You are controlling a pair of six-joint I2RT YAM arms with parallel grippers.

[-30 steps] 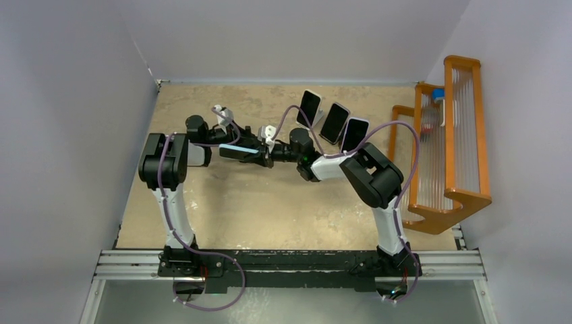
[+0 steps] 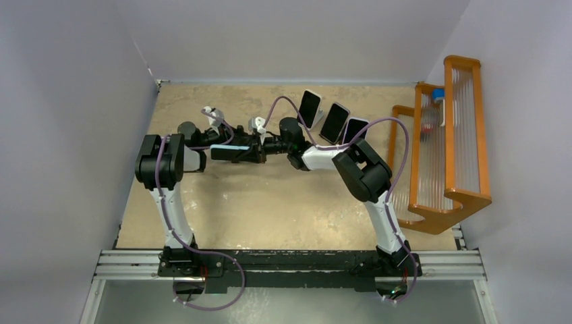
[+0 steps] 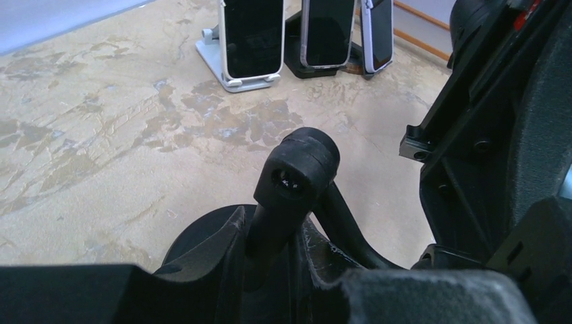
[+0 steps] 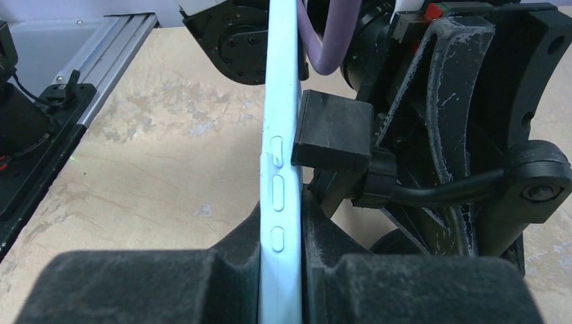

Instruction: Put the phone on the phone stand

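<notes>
The light-blue phone (image 4: pixel 282 202) is seen edge-on in the right wrist view, buttons facing the camera. My right gripper is shut on it, a black finger on either side. Against the phone's side sits the black pad (image 4: pixel 334 128) of a stand, touching or almost touching it. In the left wrist view the stand's black hinge (image 3: pixel 300 162) rises above my left gripper. The stand's post passes between the left fingers; black on black, their grip on it cannot be made out. From the top, the phone (image 2: pixel 231 152) lies between both arms.
Three phones stand propped at the back: one on a white stand (image 2: pixel 309 108), a middle one (image 2: pixel 334 123) and a right one (image 2: pixel 355 129). A wooden rack (image 2: pixel 465 135) fills the right side. The table's front middle (image 2: pixel 290 216) is clear.
Over the last second both grippers and the phone have shifted slightly left together. Both arms are slightly further left than a second ago. The propped phones stay put.
</notes>
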